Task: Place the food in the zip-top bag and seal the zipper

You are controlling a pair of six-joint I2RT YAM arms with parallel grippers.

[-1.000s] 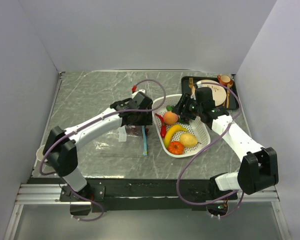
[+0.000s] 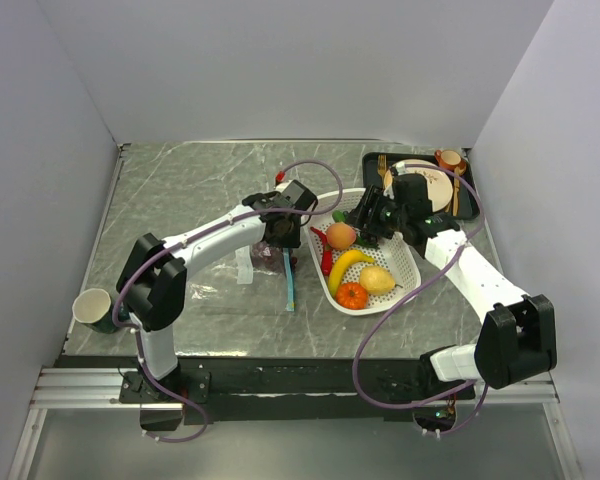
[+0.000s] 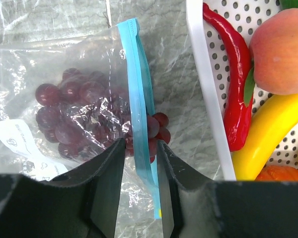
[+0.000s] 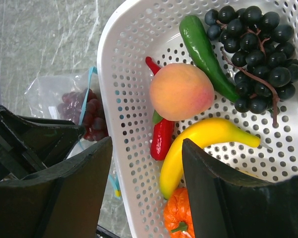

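The clear zip top bag [image 3: 35,69] lies on the grey table, red grapes [image 3: 69,109] inside and a few [image 3: 161,134] poking out through the blue zipper edge [image 3: 137,94]. My left gripper is over that edge, part open, its fingertips either side of the blue strip; whether they touch it is unclear. My right gripper stands open above the white basket [image 4: 114,94], which holds a peach [image 4: 181,91], cucumber [image 4: 203,54], dark grapes [image 4: 258,64], red chili [image 4: 161,139], banana [image 4: 174,163], orange tomato [image 4: 179,215] and a yellow fruit [image 2: 377,280].
A black tray [image 2: 370,160] with plate, cutlery and orange cup sits at the back right. A dark cup [image 2: 93,310] stands at the front left. The left part of the table is mostly clear.
Over the last second my left arm has shifted slightly rightward at the wrist, its gripper staying over the bag's zipper. The right arm has not visibly moved.
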